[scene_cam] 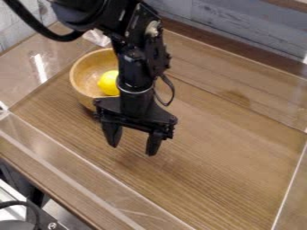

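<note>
My black gripper [133,142] hangs low over the wooden table, left of the middle, with its two fingers apart and nothing seen between them. Behind it, a wide tan bowl [84,70] stands at the upper left, partly hidden by the arm. A yellow object [108,83] rests in the bowl, also partly covered by the arm.
The wooden table [228,153] is bare to the right and in front. A white wall [240,31] runs along the back. A small white item behind the bowl is too hidden to tell. A black cable lies at the lower left edge.
</note>
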